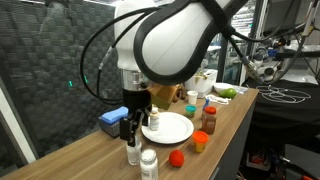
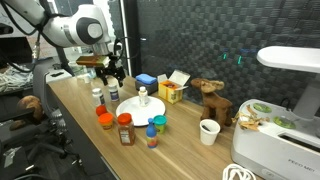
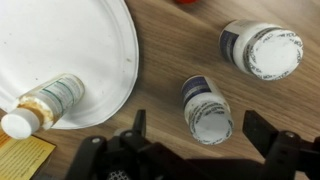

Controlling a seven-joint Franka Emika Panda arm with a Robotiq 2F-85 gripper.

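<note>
Between and just below my open gripper's dark fingers stands a small white-capped bottle with a dark label. In exterior view 1 the gripper is low over this bottle, around its top. A larger white-lidded jar stands close by, at upper right in the wrist view. On the white plate is another white bottle with a tan label; in the wrist view it appears lying down, though exterior view 2 shows this bottle upright.
A tomato-like red item, an orange cup and a brown-red jar stand right of the white-lidded jar. Behind are a blue box, a yellow box and a plush deer. The table's left part is clear.
</note>
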